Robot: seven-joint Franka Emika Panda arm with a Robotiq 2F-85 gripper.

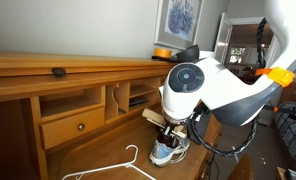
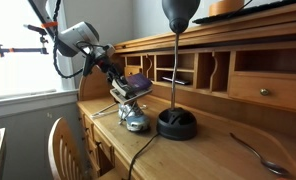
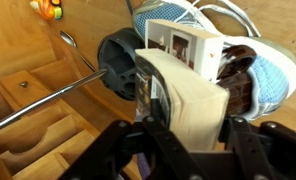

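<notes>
In the wrist view, a cream-edged, book-like object (image 3: 193, 98) stands between the fingers of my gripper, which is shut on it. Farther from the fingers, a pale block with a dark picture (image 3: 183, 45) lies against it; whether the two are separate cannot be told. Exterior view 2 puts the held book (image 2: 134, 86) tilted just above a single grey-blue shoe (image 2: 133, 117) on the desk. From the other side, the robot's wrist hides most of the gripper, with a shoe (image 1: 163, 153) showing below it.
A black lamp base (image 2: 177, 124) with an upright pole stands close to the shoes. A white hanger (image 1: 108, 168) lies on the desktop, and a spoon (image 2: 263, 158) rests farther along. Shelf cubbies and a small drawer (image 1: 73, 126) line the back.
</notes>
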